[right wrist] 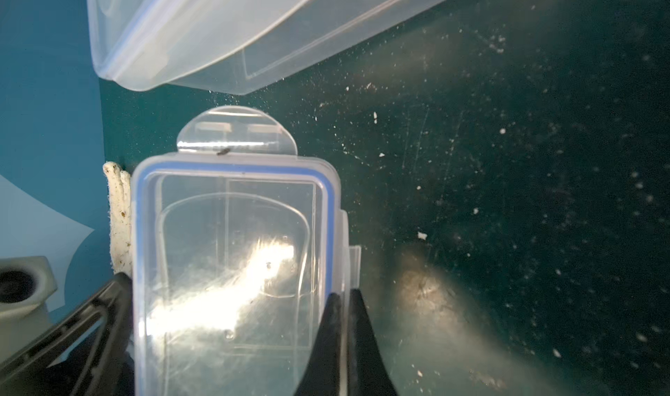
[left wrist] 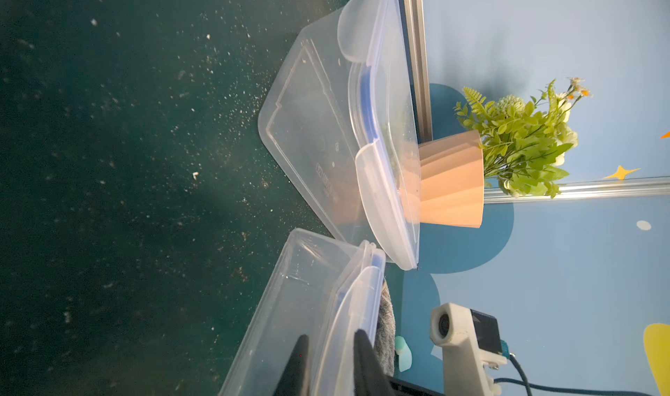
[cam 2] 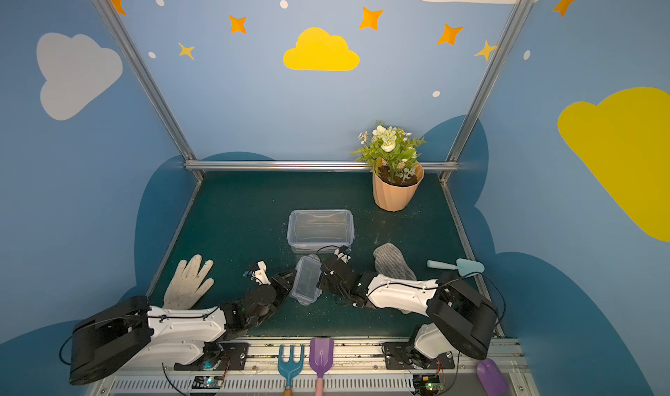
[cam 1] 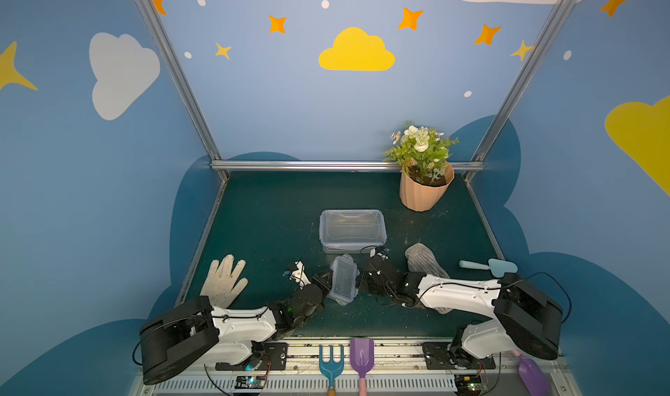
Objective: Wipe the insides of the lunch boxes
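A small lidded lunch box point(cam 1: 344, 280) lies between my grippers, its lid on, latch flaps showing in the right wrist view. A larger clear lunch box point(cam 2: 320, 228) stands behind it. My left gripper is at the small box's left side, fingers part open around its near rim. My right gripper is shut at the small box's opposite side, on its thin edge or flap.
A white glove point(cam 1: 222, 284) lies at the left, a grey cloth point(cam 1: 423, 257) under the right arm. A potted plant point(cam 1: 423, 190) stands at the back right, a light blue trowel point(cam 1: 501, 266) at the right edge.
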